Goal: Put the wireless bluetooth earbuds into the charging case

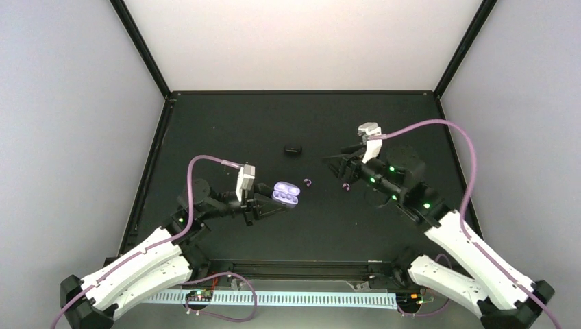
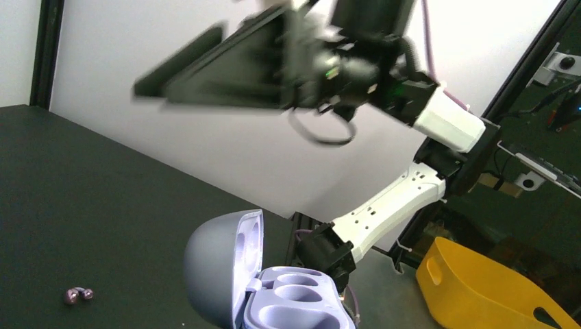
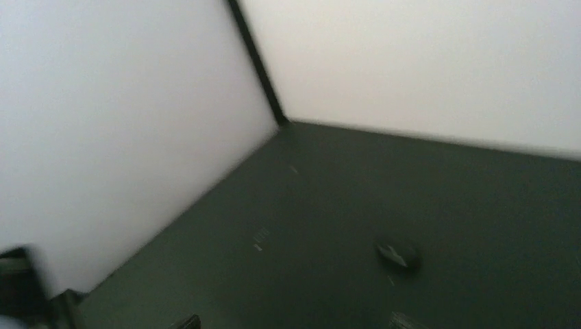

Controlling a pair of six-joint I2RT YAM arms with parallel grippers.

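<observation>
The lavender charging case (image 1: pixel 286 192) has its lid raised, and my left gripper (image 1: pixel 275 199) is shut on it above the table. In the left wrist view the case (image 2: pixel 294 295) shows its inner wells, which look empty where visible. One small pinkish earbud (image 1: pixel 307 182) lies on the table just right of the case; in the left wrist view this earbud (image 2: pixel 78 295) looks shiny. A second earbud (image 1: pixel 346 186) lies farther right, below the right arm. My right gripper (image 1: pixel 331 164) is open, apart from the case, with nothing seen between its fingers.
A small black object (image 1: pixel 293 149) sits on the table behind the case. A yellow basket (image 2: pixel 486 288) stands beyond the table in the left wrist view. The back and front of the black table (image 1: pixel 226 116) are clear.
</observation>
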